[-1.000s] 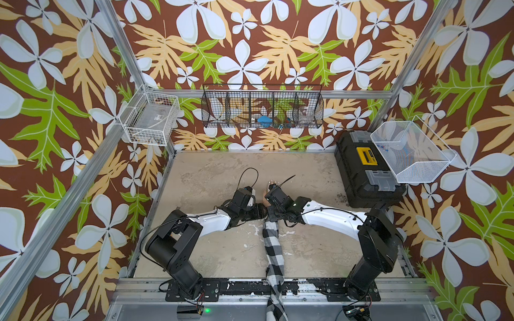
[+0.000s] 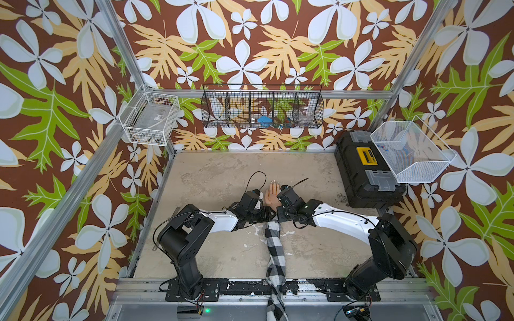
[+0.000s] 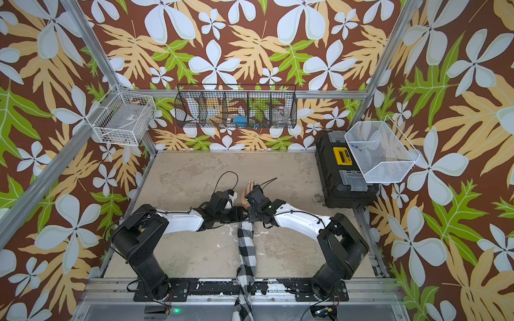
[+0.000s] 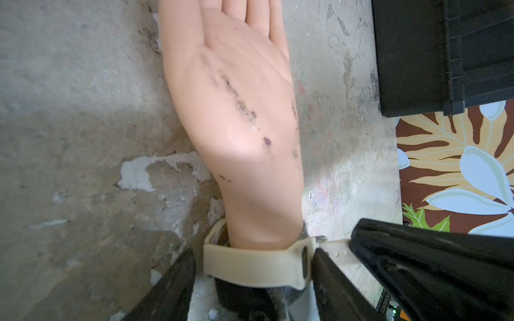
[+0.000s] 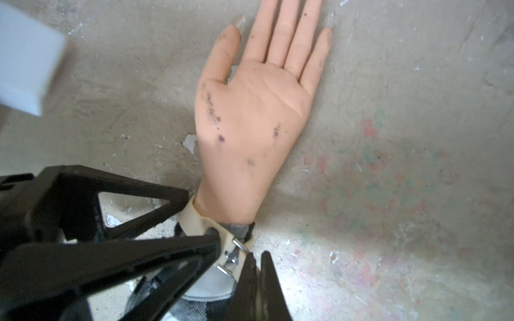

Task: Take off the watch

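Note:
A mannequin hand point(image 5: 251, 117) lies palm up on the table, its wrist in checked cloth. A cream watch strap point(image 4: 251, 266) circles the wrist, with a metal buckle point(image 5: 238, 246) on the side toward my right gripper. My left gripper straddles the strap at the bottom of its view, fingers apart; whether they touch it is unclear. My right gripper is shut at the buckle side of the wrist; the strap's loose end appears beside its fingertips in the left wrist view, and whether it is pinched is hard to tell.
A black toolbox point(image 2: 356, 182) stands at the right with a white mesh basket point(image 2: 409, 149) beside it. A wire rack point(image 2: 262, 107) and white basket point(image 2: 150, 120) hang at the back. The table point(image 2: 203, 171) is clear around the hand.
Both arms have shifted to the right, and the hand and cloth sleeve have moved slightly right with them. More of the hand now shows between the grippers.

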